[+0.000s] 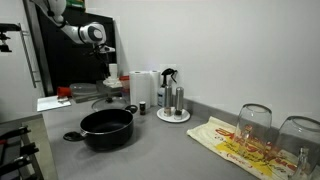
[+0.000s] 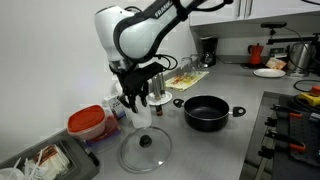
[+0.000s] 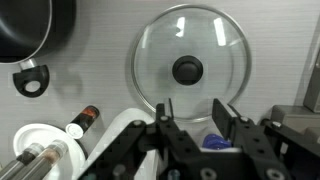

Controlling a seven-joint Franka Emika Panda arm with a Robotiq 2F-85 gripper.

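Note:
My gripper (image 2: 131, 100) hangs above the counter near the paper towel roll (image 1: 143, 87). In the wrist view the fingertips (image 3: 164, 108) look apart, but what lies between them and how far they are closed is not clear. A round glass lid (image 3: 160, 70) with a black knob (image 3: 187, 70) lies flat on the counter, clear of the fingers. Off to one side stands an open black pan (image 1: 106, 128) with two handles, and no lid is on it.
A white plate (image 1: 173, 117) carries two grinders, with a small dark jar (image 3: 83, 121) beside it. A container with a red lid stands by a dish rack (image 2: 45, 170). Two glass jars (image 1: 253, 125) rest on a patterned cloth (image 1: 222, 140). The counter in front of the cloth is bare.

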